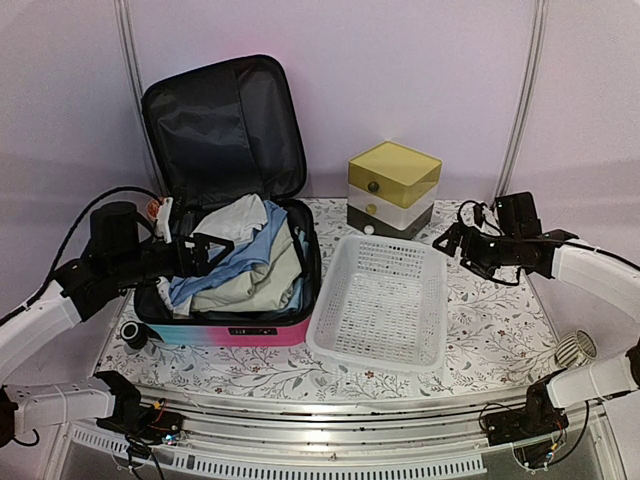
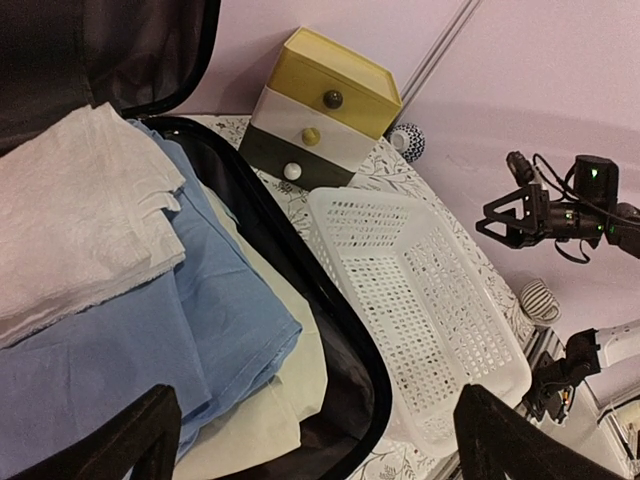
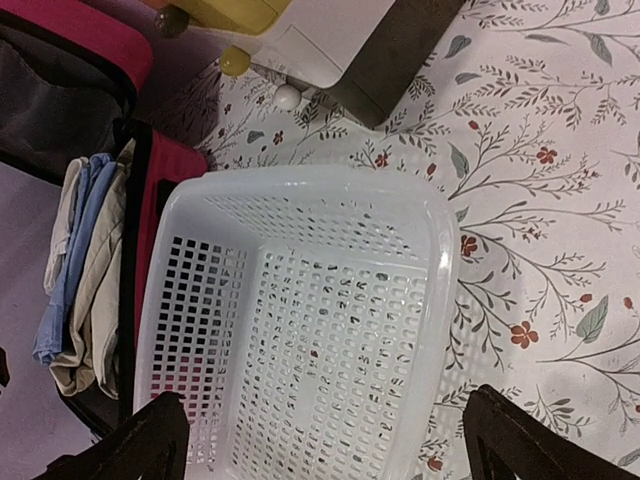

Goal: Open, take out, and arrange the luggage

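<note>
The suitcase [image 1: 270,338] stands with its black lid [image 1: 215,130] raised, folded clothes inside. On top of the pile lies a white cloth [image 2: 80,215], over a blue garment [image 2: 110,365] and a cream one [image 2: 245,430]. My left gripper [image 1: 222,255] hovers above the clothes, open and empty; its fingers [image 2: 130,440] show at the bottom of the left wrist view. Right of the suitcase sits the empty white basket [image 1: 385,300]. Open as well, my right gripper [image 1: 447,241] is near the basket's back right corner, nothing between its fingers.
A small three-drawer box [image 1: 394,190], yellow on top, stands behind the basket. The flowered table [image 1: 490,340] is mostly clear right of the basket. A striped cup-like object [image 1: 575,348] lies at the right edge.
</note>
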